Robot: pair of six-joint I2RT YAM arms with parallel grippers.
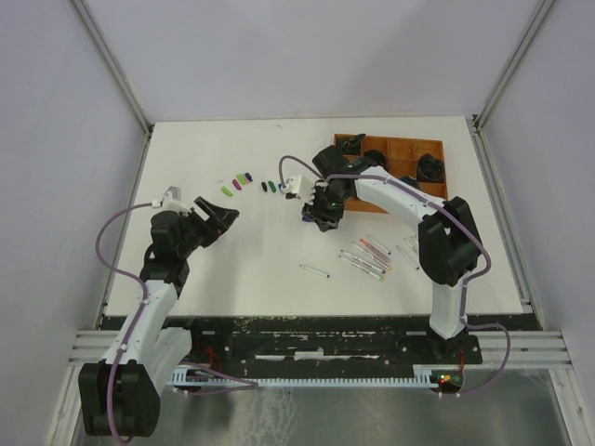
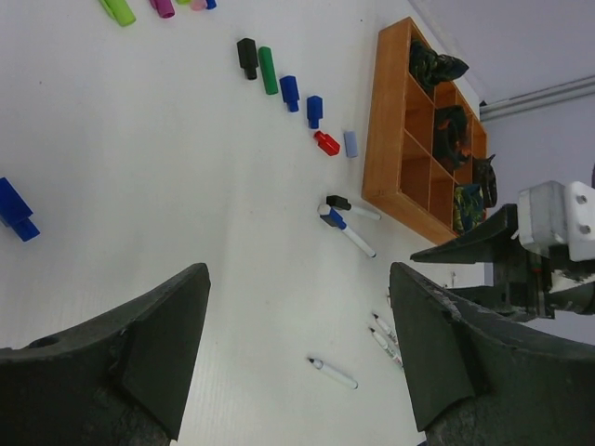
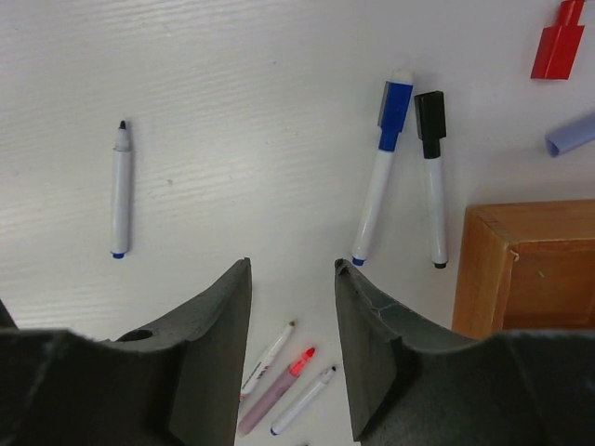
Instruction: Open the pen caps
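Two capped markers lie side by side near the box: one with a blue cap (image 3: 394, 116), one with a black cap (image 3: 430, 121). My right gripper hovers over the table near them, its fingers apart with nothing between. An uncapped pen (image 3: 122, 190) with a dark tip lies alone on the other side. More uncapped pens (image 1: 370, 255) rest in a group at the right of the table. My left gripper (image 1: 223, 219) is open and empty, over the table's left part. Beneath it a loose blue cap (image 2: 14, 209) shows in the left wrist view.
Loose caps lie in a row at the back: green ones (image 1: 227, 191), a black one (image 2: 246, 56), blue ones (image 2: 314, 111) and a red one (image 2: 326, 142). A wooden compartment box (image 1: 397, 149) stands at the back right. The front left of the table is bare.
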